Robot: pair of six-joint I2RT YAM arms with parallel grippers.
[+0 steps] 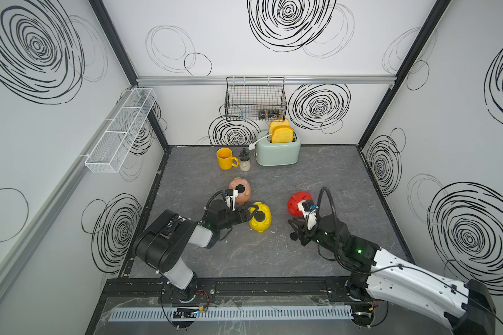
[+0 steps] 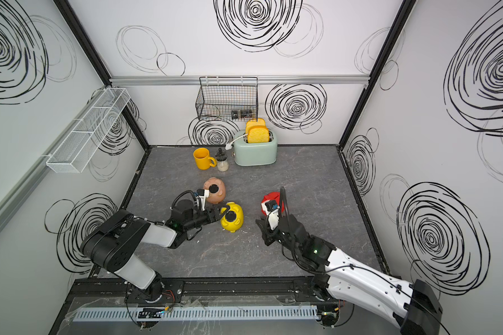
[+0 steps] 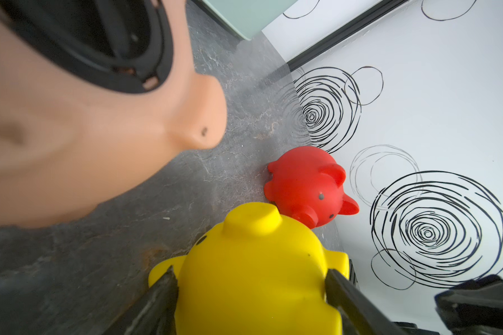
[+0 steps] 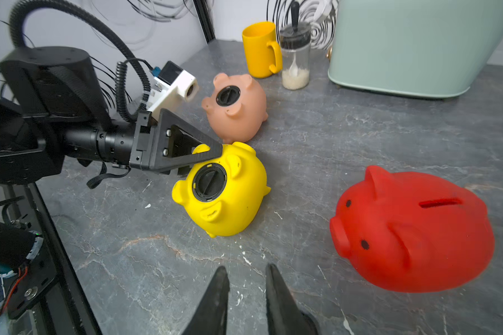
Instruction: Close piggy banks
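Note:
The yellow piggy bank (image 4: 240, 201) stands with its underside tilted up, a black slotted plug (image 4: 209, 182) in it. My left gripper is open, its fingers on either side of that bank. Behind it stands the pink piggy bank (image 4: 245, 120), a black plug (image 4: 228, 95) showing in its underside. The red piggy bank (image 4: 413, 231) is on its feet, coin slot up. A loose black plug (image 1: 293, 236) lies on the table, partly hidden in the right wrist view. Over it hovers my right gripper, part open, nothing between its fingers.
A yellow mug (image 1: 225, 158), a shaker jar (image 1: 244, 160) and a green toaster (image 1: 277, 153) with toast stand along the back. A wire basket (image 1: 255, 100) hangs above them. Bare table lies at the front and right.

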